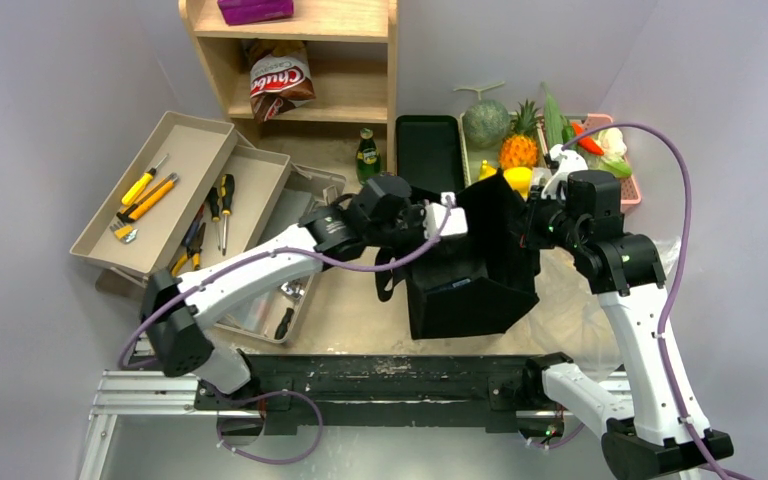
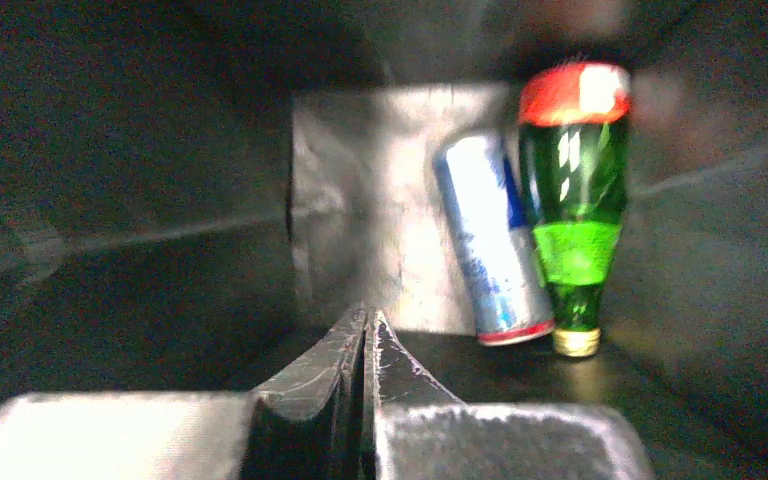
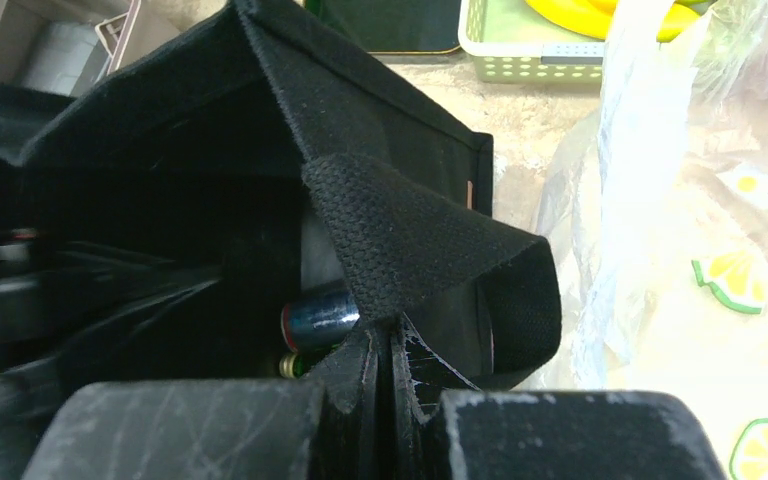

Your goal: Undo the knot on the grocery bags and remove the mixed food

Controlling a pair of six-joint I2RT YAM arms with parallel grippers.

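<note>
The black grocery bag [image 1: 465,310] stands open on the table. My left gripper is above its opening, shut with nothing between its fingers, pointing down inside. In the left wrist view a silver-blue can [image 2: 490,235] and a green bottle [image 2: 575,200] with a red band lie on the bag's floor. My right gripper is shut on the bag's fabric handle [image 3: 360,220] at the right side. The can and bottle are partly hidden in the right wrist view.
A clear plastic bag [image 1: 575,310] lies right of the black bag. Behind stand an empty dark tray [image 1: 428,150], produce baskets [image 1: 628,200] and a bottle [image 1: 368,160]. Tool trays [image 1: 100,245] fill the left, beside a wooden shelf [image 1: 310,30].
</note>
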